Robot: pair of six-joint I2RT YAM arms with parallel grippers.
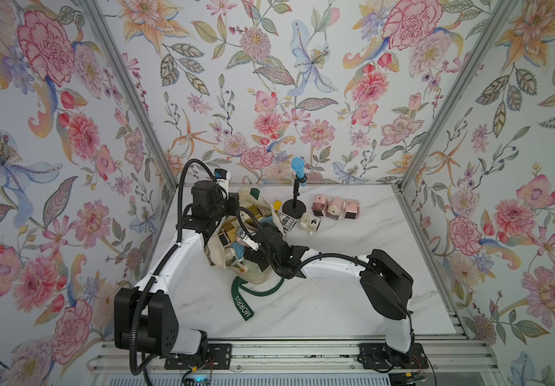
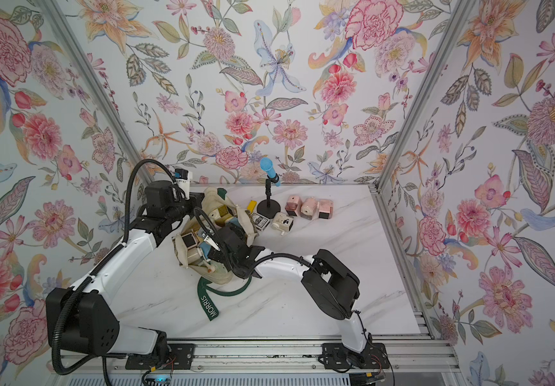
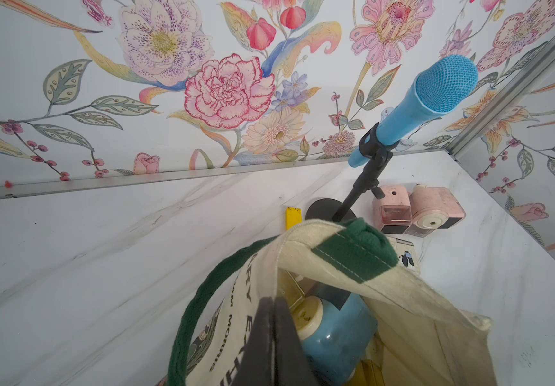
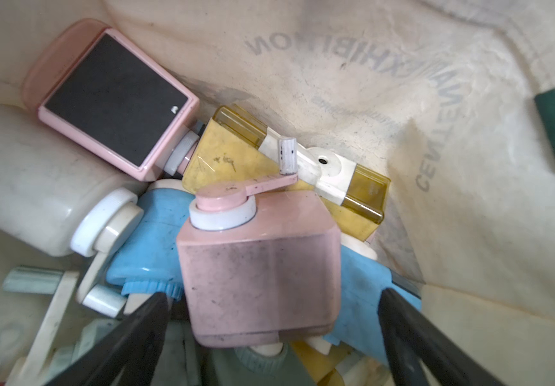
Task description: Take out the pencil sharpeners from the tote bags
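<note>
The cream tote bag (image 1: 266, 277) lies open at the left of the table, full of pencil sharpeners. In the right wrist view a pink sharpener (image 4: 261, 283) with a crank sits on top of the heap, between the spread fingers of my right gripper, which is open over the bag. Around it are a yellow sharpener (image 4: 222, 151), another pink sharpener (image 4: 116, 96), a blue sharpener (image 4: 152, 238) and a whitish sharpener (image 4: 26, 173). My left gripper is shut at the bag's raised rim; whether bag cloth is pinched in its tips cannot be seen.
Behind the bag a blue microphone on a black stand (image 1: 295, 207) rises from the table. Several pink sharpeners (image 1: 334, 206) and a cream sharpener (image 1: 310, 222) stand right of it. A green strap (image 1: 241, 299) trails in front. The table's right side is free.
</note>
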